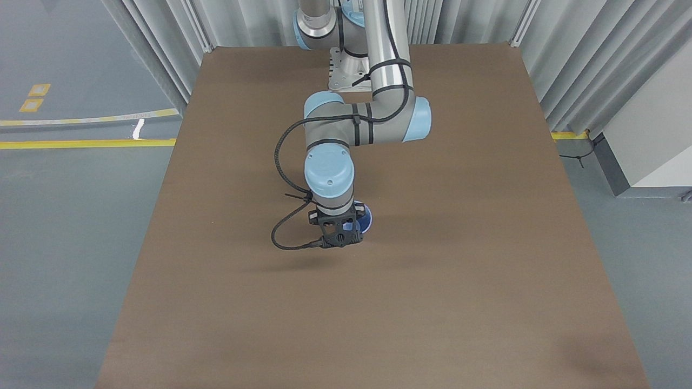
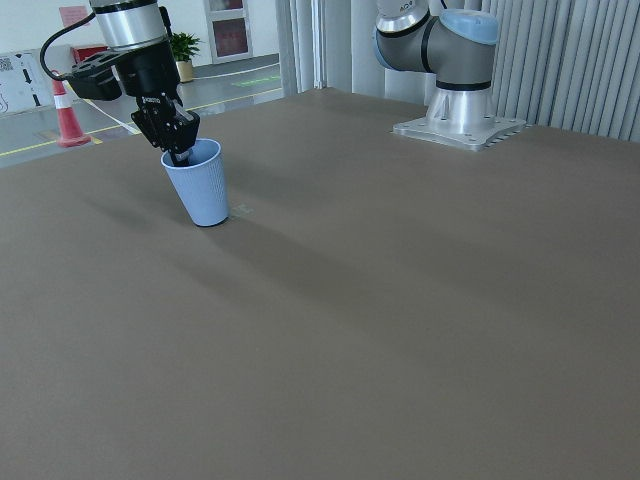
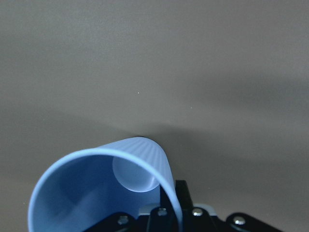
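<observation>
A ribbed light blue cup stands, or nearly stands, on the brown table. My black gripper is shut on its rim wall; in the wrist view the dark fingers straddle that wall, with the open cup filling the lower left. In the front view the gripper body hides most of the cup.
The robot's mounting plate is at the back of the table, in front of curtains. The table around the cup is bare, with wide free room in front and to both sides.
</observation>
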